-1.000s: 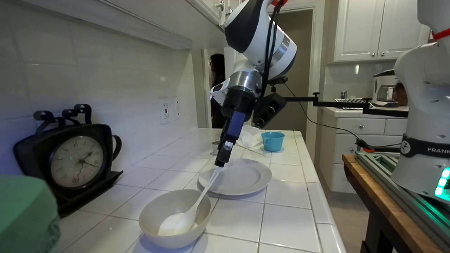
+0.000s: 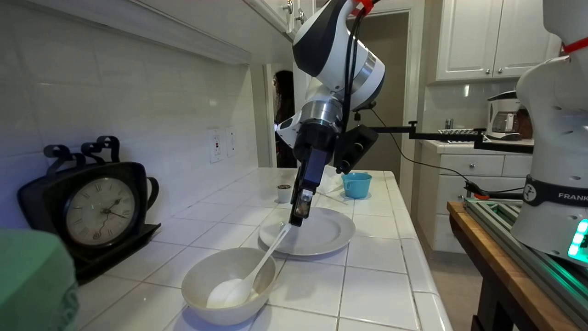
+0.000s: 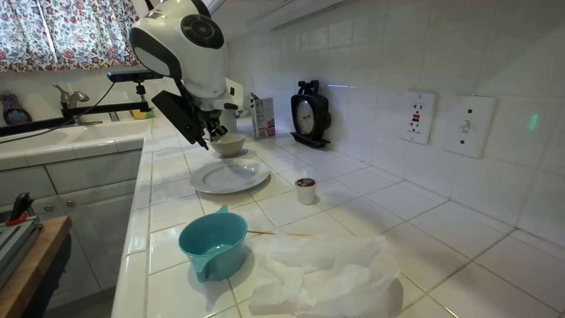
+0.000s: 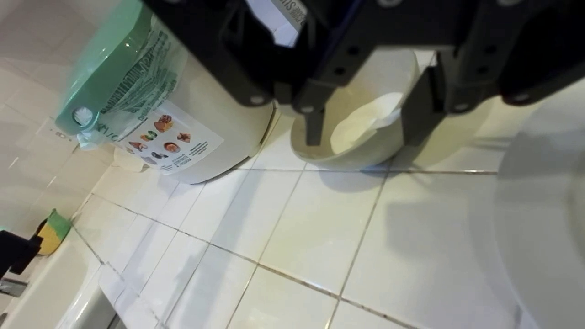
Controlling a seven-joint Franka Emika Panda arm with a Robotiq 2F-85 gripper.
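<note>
A white spoon [image 2: 238,288] rests in the pale bowl [image 2: 191,282], its handle leaning over the rim toward the plate. Just above the handle's upper end is my gripper [image 2: 298,219], over the near part of the white plate [image 2: 330,242]. In the wrist view the gripper stands open, with the bowl [image 4: 351,159] and the spoon's head [image 4: 356,129] showing beyond the gap. One finger there hides most of the spoon's handle; whether it touches the handle I cannot tell.
A blue cup [image 3: 214,244], a small pod cup [image 3: 306,191] and crumpled white paper [image 3: 328,275] lie beyond the plate. A black clock [image 2: 102,209] stands by the wall. Beside the bowl is a green-lidded container [image 4: 203,126]. Bare tiles lie along the counter's front.
My gripper has shifted a little to the right and slightly lower in exterior view 1. The spoon, bowl and plate look unmoved.
</note>
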